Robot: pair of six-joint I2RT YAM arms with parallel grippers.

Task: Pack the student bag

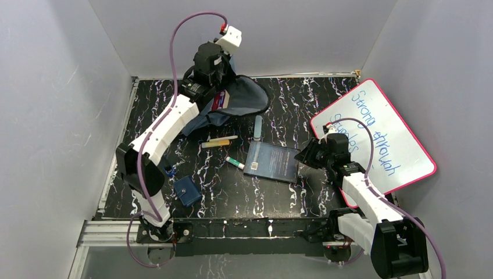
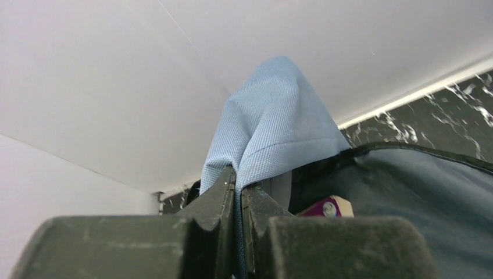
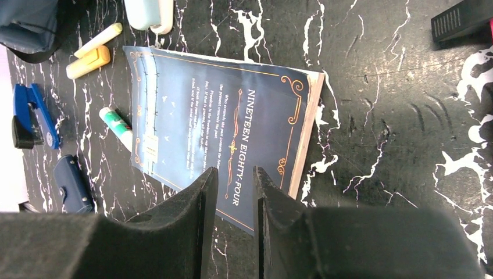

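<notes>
The blue-grey bag (image 1: 247,96) is at the back of the table with its flap spread open. In the left wrist view my left gripper is shut on a raised fold of the bag's fabric (image 2: 273,122). A maroon and cream item (image 1: 221,100) shows inside the opening. A dark blue book (image 3: 273,110), titled Nineteen Eighty-Four, lies flat at the table's middle. My right gripper (image 1: 299,156) is at the book's right edge, its fingers part open. Nothing is seen held between its fingertips.
Left of the book lie a green-and-white tube (image 1: 235,163), an orange highlighter (image 1: 215,143), a cream marker (image 1: 224,138), a blue wallet (image 1: 187,190) and a blue stapler (image 3: 38,113). A light blue case (image 1: 257,127) lies behind it. A whiteboard (image 1: 378,139) leans right.
</notes>
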